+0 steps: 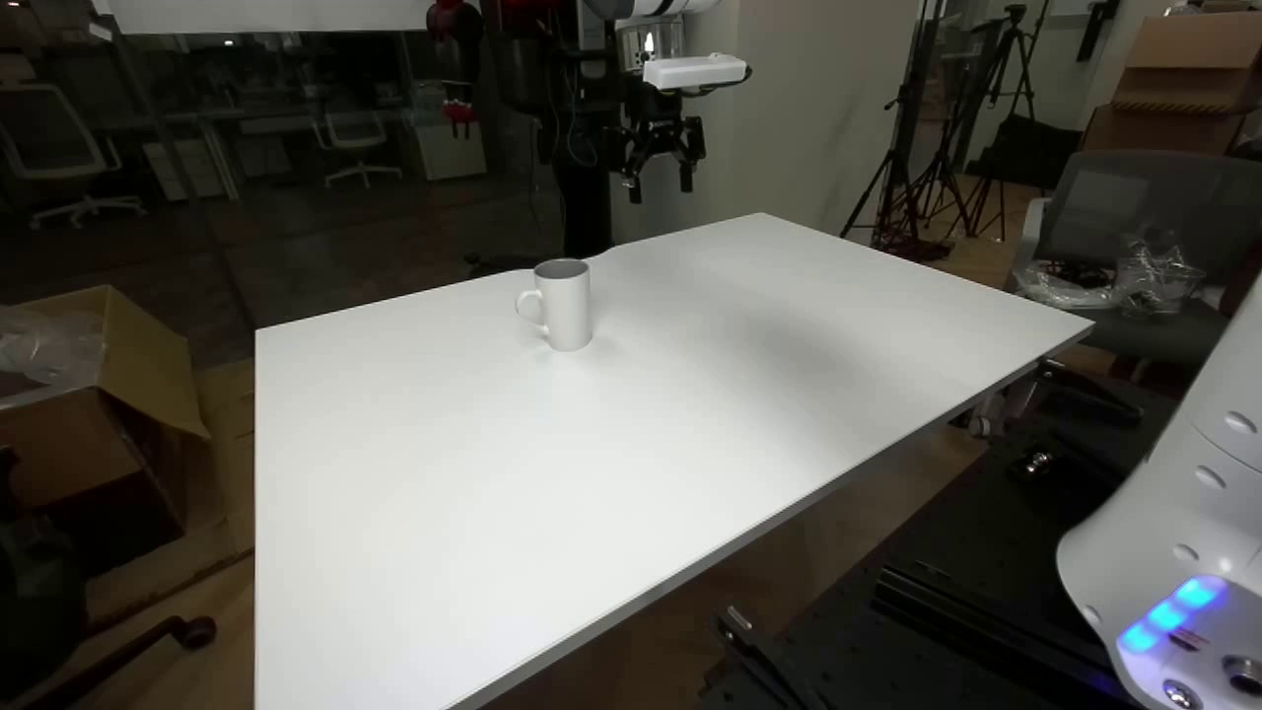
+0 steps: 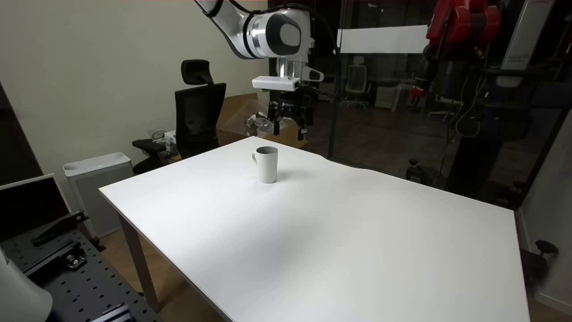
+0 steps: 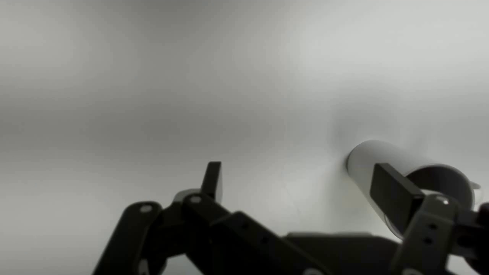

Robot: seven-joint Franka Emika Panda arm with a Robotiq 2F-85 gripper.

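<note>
A plain white mug (image 1: pixel 569 310) stands upright on the white table, its handle pointing left in exterior view 1. Exterior view 2 shows the same mug (image 2: pixel 267 166) near the table's far corner. My gripper (image 2: pixel 290 130) hangs above table height, clear of the mug, with its fingers spread wide and nothing between them. In the wrist view the mug (image 3: pixel 373 156) lies at the lower right, its dark opening partly covered by the right finger (image 3: pixel 396 192). The left finger (image 3: pixel 211 181) is over bare table.
Apart from the mug, the white table (image 1: pixel 497 497) is bare. Beyond its edges are a cardboard box (image 1: pixel 71 438), an office chair (image 2: pixel 199 107) and a red robot arm (image 2: pixel 461 32). A black perforated bench (image 2: pixel 91 279) borders the near left side.
</note>
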